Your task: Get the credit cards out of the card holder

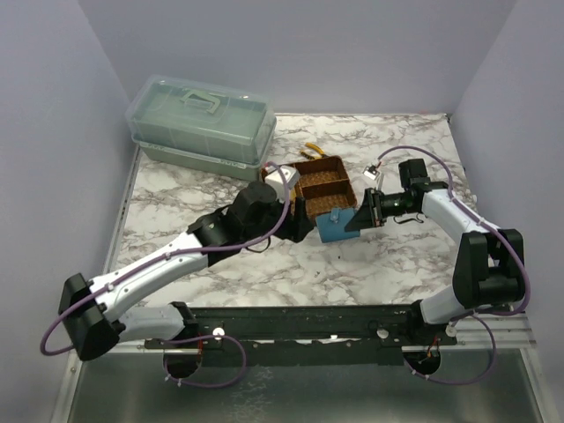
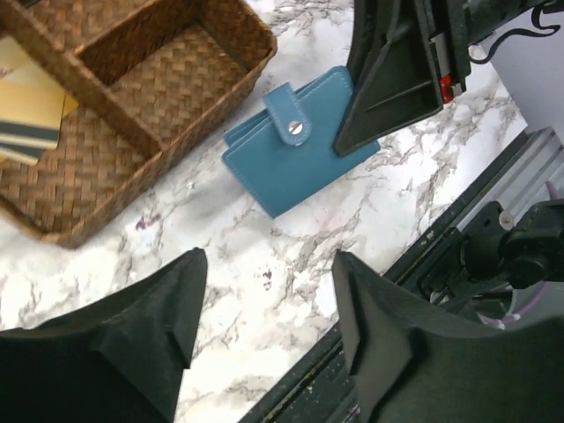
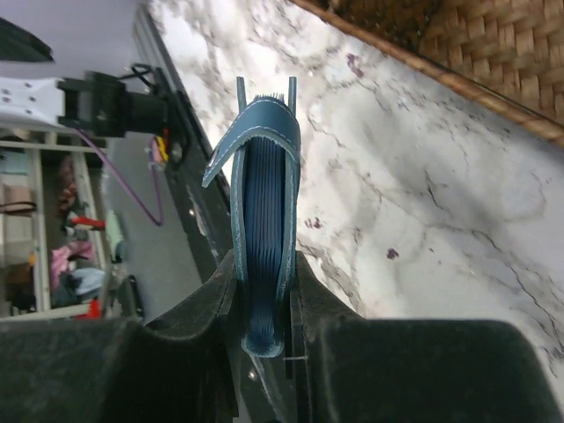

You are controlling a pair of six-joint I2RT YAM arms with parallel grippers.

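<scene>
My right gripper is shut on a teal card holder, held upright over the table. Its snap strap shows on top in the left wrist view; in the right wrist view it is seen end-on, with a curled flap at the top. My left gripper is part open, its fingers empty, to the left of the card holder. Yellow cards lie in a compartment of the woven basket behind the holder.
A lidded teal plastic box stands at back left. A yellow-handled tool lies behind the basket. The marble table is otherwise clear at left and front.
</scene>
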